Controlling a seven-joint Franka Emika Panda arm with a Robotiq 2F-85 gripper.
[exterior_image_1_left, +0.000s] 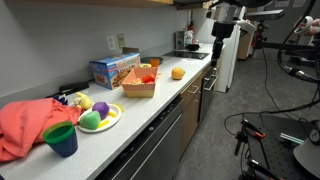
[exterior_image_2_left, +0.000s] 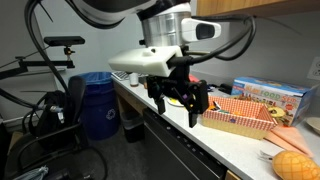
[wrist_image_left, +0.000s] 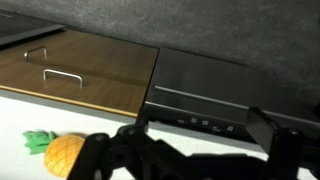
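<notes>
My gripper (exterior_image_1_left: 213, 60) hangs in the air at the right, out past the front edge of the counter. In the wrist view the gripper is open, its dark fingers wide apart with nothing between them. A yellow-orange pineapple toy (wrist_image_left: 62, 155) with green leaves lies on the white counter at the lower left, clear of the fingers. The same pineapple (exterior_image_2_left: 297, 165) shows at the lower right of exterior view 2. An orange basket (exterior_image_1_left: 139, 84) stands further along the counter, with items inside that are hard to make out.
A white plate (exterior_image_1_left: 99, 120) of toy food, a green cup (exterior_image_1_left: 62, 138) and a red cloth (exterior_image_1_left: 30, 125) occupy the near counter. Behind the basket stands a blue box (exterior_image_1_left: 115, 68). Brown drawer fronts (wrist_image_left: 85, 65) with handles lie below the counter edge. Open floor lies in front.
</notes>
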